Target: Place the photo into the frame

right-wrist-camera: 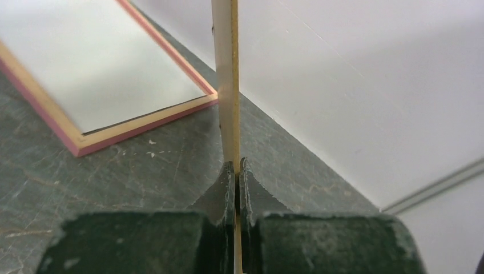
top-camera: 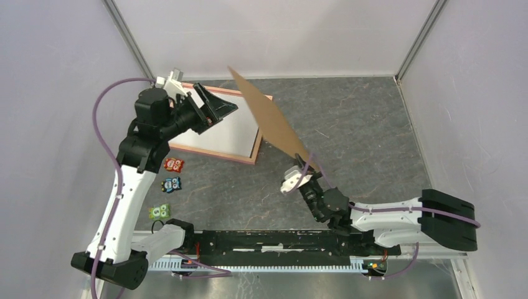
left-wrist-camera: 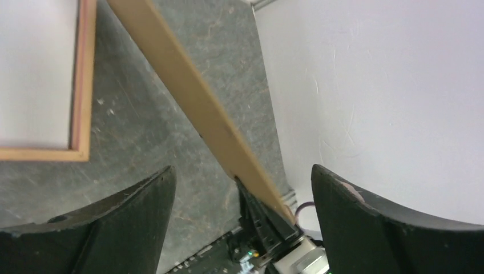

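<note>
A thin brown board point(top-camera: 271, 118) is held up on edge and slanted, with my right gripper point(top-camera: 306, 167) shut on its lower right end. In the right wrist view the board point(right-wrist-camera: 228, 85) rises edge-on from between the fingertips. My left gripper point(top-camera: 224, 115) is open above the picture frame, clear of the board's left side. The left wrist view shows its fingers point(left-wrist-camera: 145, 211) spread wide, the board beyond them. The picture frame point(top-camera: 212, 151), wooden with a pale white sheet inside, lies flat at the back left, partly covered by the left arm. No separate photo can be made out.
Three small cartoon-faced packets, red point(top-camera: 174, 164), blue point(top-camera: 170, 185) and green point(top-camera: 159, 212), lie along the left side. White walls point(top-camera: 283, 37) enclose the grey table point(top-camera: 367, 137), whose right half is bare.
</note>
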